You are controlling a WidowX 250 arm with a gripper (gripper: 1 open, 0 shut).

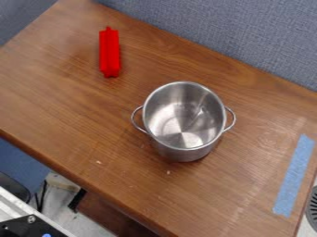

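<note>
A red elongated object [109, 53] lies toward the upper left of the wooden table [87, 120]. A steel pot [183, 140] with two side handles stands right of the middle, its inside showing empty. No gripper can be made out in the camera view.
A strip of blue tape [294, 176] runs along the table's right side. A grey padded wall [247, 42] borders the back. Dark and white equipment with cables sits off the table at the lower left. The left half of the table around the red object is mostly clear.
</note>
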